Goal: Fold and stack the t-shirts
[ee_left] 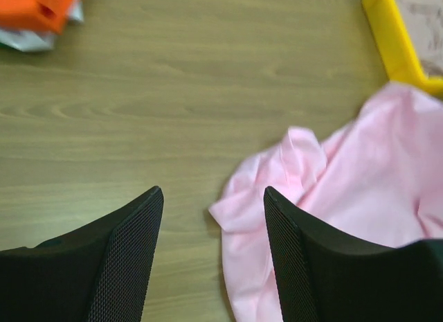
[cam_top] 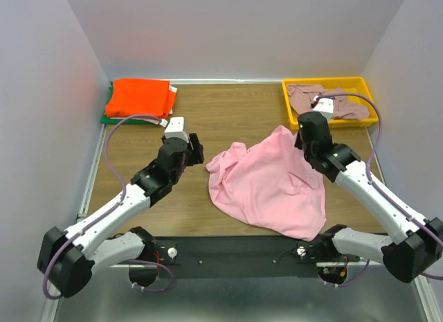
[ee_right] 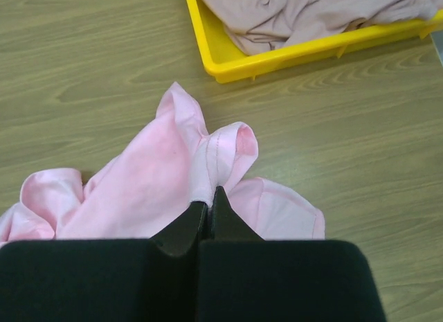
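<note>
A pink t-shirt (cam_top: pixel 266 183) lies spread and rumpled on the wooden table. My right gripper is shut on its upper corner, a bunched hem pinched at the fingertips in the right wrist view. My left gripper stands open just left of the shirt's bunched left end, nothing between its fingers. Folded shirts (cam_top: pixel 138 97), orange on top, with white and green beneath, are stacked at the back left.
A yellow bin (cam_top: pixel 320 82) holding beige-pink crumpled cloth (cam_top: pixel 346 107) is at the back right. Bare wood (cam_top: pixel 114 166) shows in the left part of the table, below the stack.
</note>
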